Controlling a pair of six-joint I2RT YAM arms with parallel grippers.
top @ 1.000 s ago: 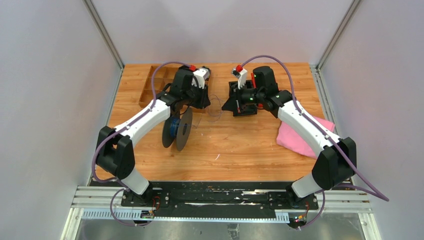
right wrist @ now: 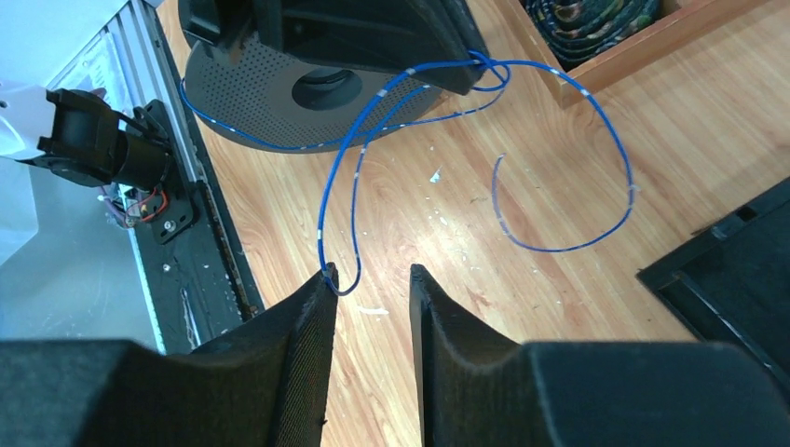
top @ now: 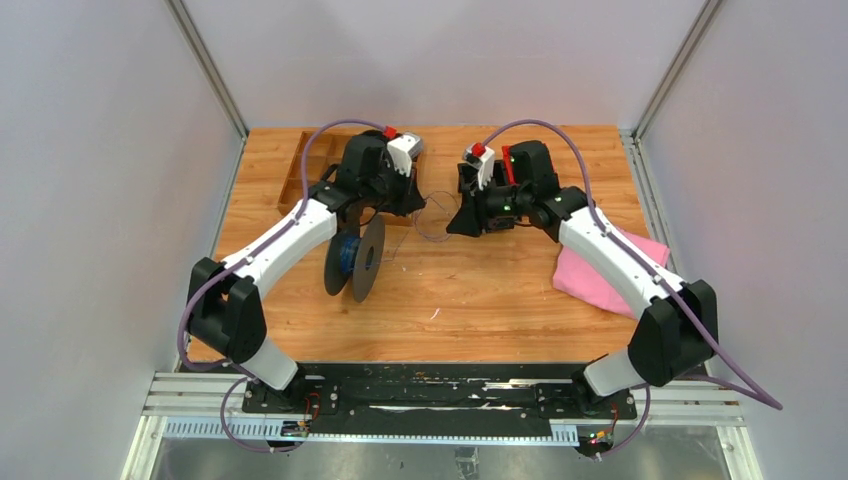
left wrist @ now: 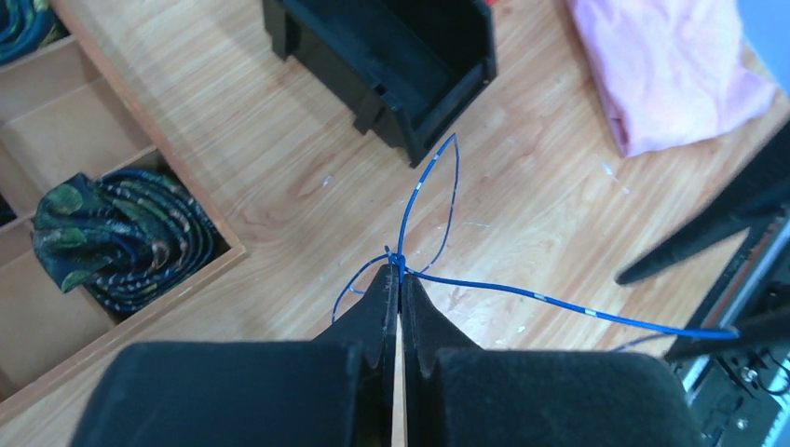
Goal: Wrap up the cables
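A thin blue cable [left wrist: 522,291] hangs in loops between my grippers. My left gripper is shut on it where the strands cross, as the left wrist view shows. My right gripper stands part open; a low bend of the cable lies at the tip of its left finger in the right wrist view. The cable also runs toward the black spool [top: 367,262] at the left of the table in the top view.
A wooden compartment box [top: 305,170] with coiled bundles stands at back left. A black bin [left wrist: 373,65] is at back centre-right, a pink cloth [top: 590,280] at the right. The front centre of the table is mostly clear.
My right gripper has moved slightly toward the front of the table, with its arm shifting too. The cable loops have changed shape slightly; the left gripper has barely moved.
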